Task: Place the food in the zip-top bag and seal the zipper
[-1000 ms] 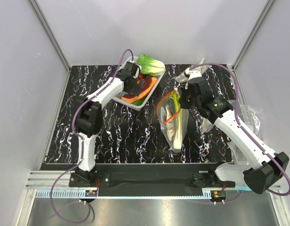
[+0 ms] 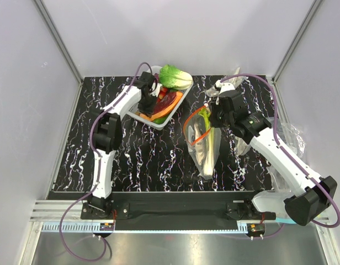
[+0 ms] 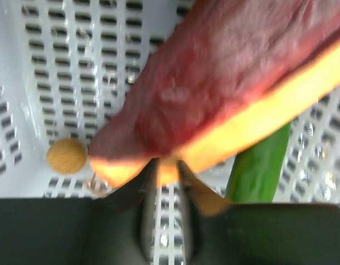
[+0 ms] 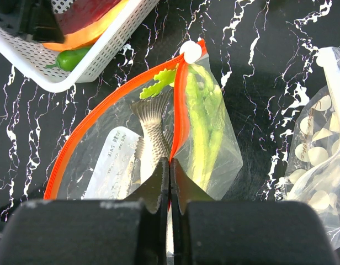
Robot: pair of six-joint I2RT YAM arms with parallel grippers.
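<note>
The clear zip top bag [image 2: 195, 157] with an orange zipper edge [image 4: 181, 110] lies open on the dark table. Inside it show a fish [image 4: 153, 124] and pale green celery-like stalks [image 4: 200, 124]. My right gripper is shut on the bag's orange edge. Over the white basket [image 2: 181, 106], my left gripper points down at the lower end of a dark red slab of meat with a yellow-orange side [image 3: 208, 83]. A narrow gap shows between its blurred fingertips; nothing is clearly held.
A green pepper [image 3: 258, 165] and a small round brown item [image 3: 67, 155] lie in the basket beside the meat. Lettuce [image 2: 175, 77] fills its far corner. Another clear bag with pale round slices [image 4: 319, 154] lies right of the zip bag. The table's front left is clear.
My left gripper has moved slightly left and toward the front over the basket, and more of the meat shows now. The right arm and zip bag stay almost still.
</note>
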